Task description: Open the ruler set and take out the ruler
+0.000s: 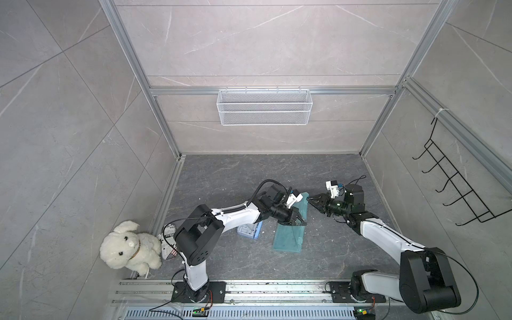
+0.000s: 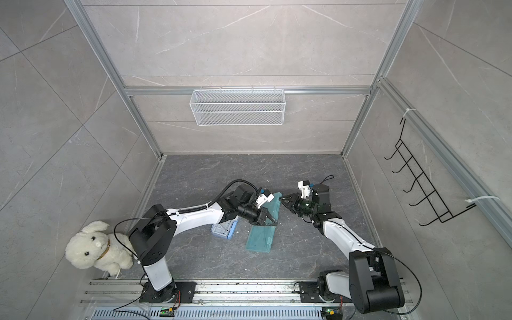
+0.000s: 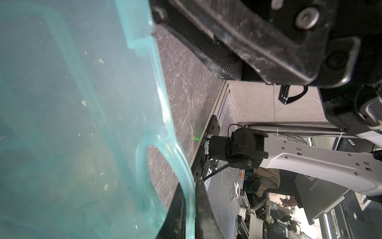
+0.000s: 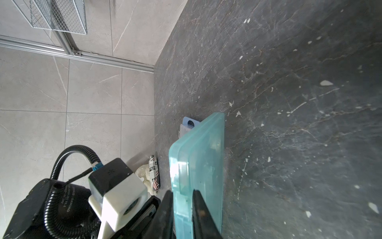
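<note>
A translucent teal case point(image 1: 288, 238) hangs tilted in front of the arms, over the middle of the floor. In the left wrist view its handle point(image 3: 181, 167) runs between the fingers of my left gripper, which is shut on that rim. My right gripper faces the case's far end from the right, its fingers parted, one on each side of the case's narrow edge point(image 4: 181, 175). Whether those fingers touch the plastic I cannot tell. No ruler can be made out through the cloudy plastic.
A blue-and-white box point(image 1: 248, 230) lies left of the case, partly under the left arm. A white plush dog point(image 1: 128, 248) sits at the far left beside a patterned item point(image 1: 169, 242). The floor behind the arms is clear.
</note>
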